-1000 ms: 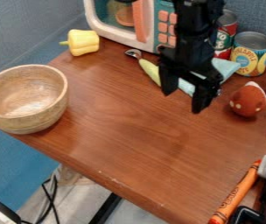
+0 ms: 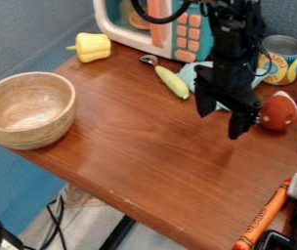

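The black gripper (image 2: 222, 117) hangs over the right part of the wooden table, just left of a brown toy football (image 2: 277, 111). Its fingers point down and stand apart, with nothing visible between them. A light blue cloth (image 2: 190, 73) lies behind it, partly hidden by the arm. A metal scoop with a yellow-green handle (image 2: 172, 81) lies to its left.
A wooden bowl (image 2: 30, 105) sits at the left edge. A yellow pepper-like toy (image 2: 91, 46), a toy microwave (image 2: 151, 24) and a can (image 2: 283, 61) stand at the back. An orange crayon (image 2: 266, 219) lies at the right. The middle is clear.
The gripper has moved right toward the football from over the cloth and scoop, and sits slightly lower than about a second ago. The other objects look unmoved.
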